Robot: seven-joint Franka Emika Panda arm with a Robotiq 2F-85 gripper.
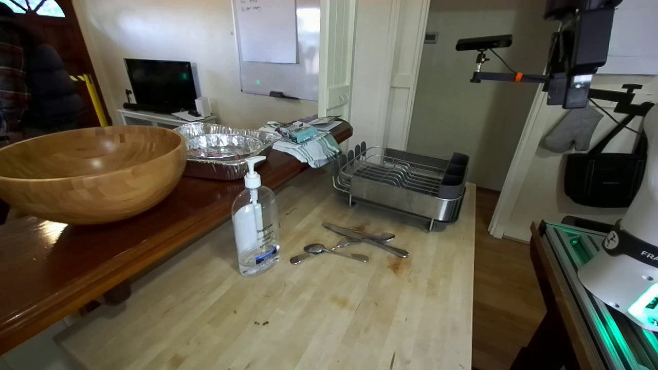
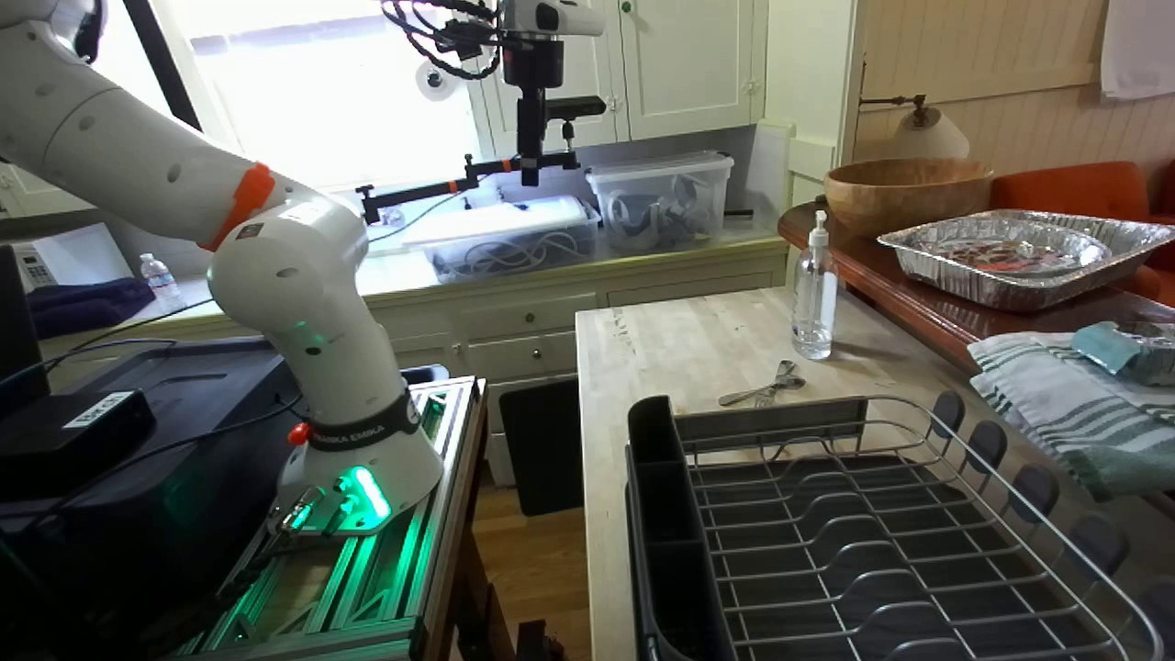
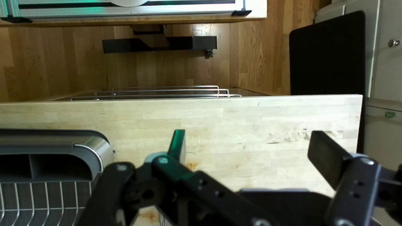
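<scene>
My gripper is open high above the table's edge, its two fingers wide apart and nothing between them in the wrist view. In exterior view 2 the gripper (image 2: 530, 176) points straight down, well clear of the table. Several pieces of cutlery lie crossed on the wooden table: a knife (image 1: 365, 240), a spoon (image 1: 315, 248) and others partly overlapping. Behind them stands a dish rack (image 1: 395, 188) with dark holder cups (image 1: 454, 176) along one side. The wrist view shows only a corner of the rack (image 3: 47, 199); the cutlery is hidden there.
A clear pump bottle (image 1: 256, 231) stands upright beside the cutlery. On the higher dark counter are a wooden bowl (image 1: 92, 172), foil trays (image 1: 225, 148) and a striped towel (image 1: 308, 148). The front of the table (image 1: 296, 327) is free, and a floor gap separates it from my base.
</scene>
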